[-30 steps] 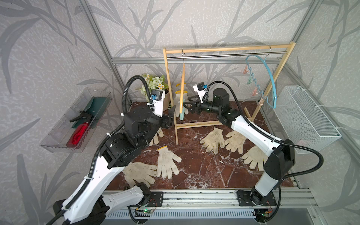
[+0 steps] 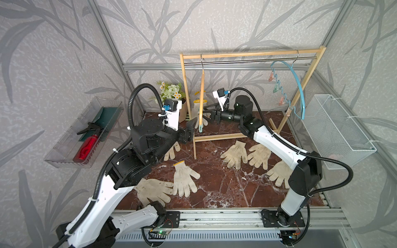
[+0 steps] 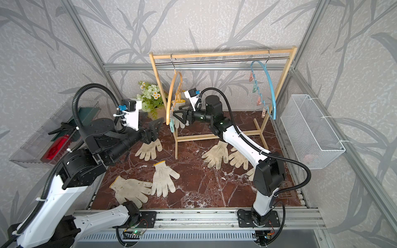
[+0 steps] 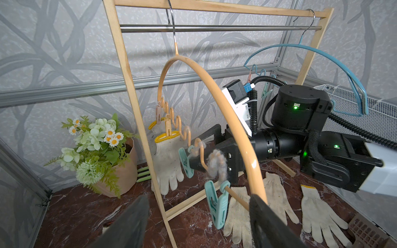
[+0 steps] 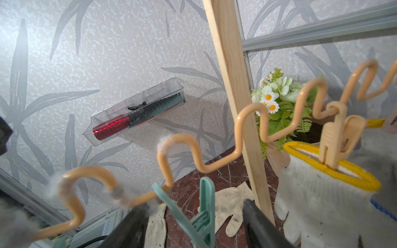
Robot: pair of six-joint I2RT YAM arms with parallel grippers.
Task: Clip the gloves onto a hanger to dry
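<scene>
An orange hanger (image 4: 223,107) hangs from the rack's rail, with clips along its wavy bar. A glove (image 4: 165,161) with yellow cuff hangs from a peach clip (image 5: 330,144). A teal clip (image 4: 217,206) hangs at the hanger's near end, another (image 5: 204,215) farther along, its top arms spread. My left gripper (image 2: 190,130) faces the hanger from the left, fingers apart, nothing seen between them. My right gripper (image 3: 182,116) is open at the hanger's right side, fingers either side of the teal clip in the right wrist view. Several loose gloves (image 2: 186,177) lie on the table.
A blue hanger (image 2: 298,91) hangs at the rail's right end. A flower pot (image 4: 124,173) stands behind the rack's left post (image 4: 142,136). A wire basket (image 2: 335,132) is at the right wall, a clear bin (image 2: 62,153) at the left.
Both arms have shifted slightly. The orange and blue hangers have stayed in place.
</scene>
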